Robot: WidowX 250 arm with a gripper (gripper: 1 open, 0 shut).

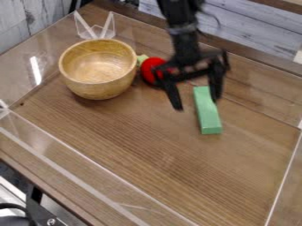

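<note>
My black gripper [189, 90] hangs low in the upper middle of the camera view, its fingers spread open on either side with nothing visible between them. A green rectangular block [207, 112] lies just right of and below it on the wooden table [141, 168]. A red round object [153, 71] sits to the gripper's left, partly behind it, with a small green piece at its back left.
A large tan bowl [97, 71] stands at the upper left. The front of the table and its right side are clear.
</note>
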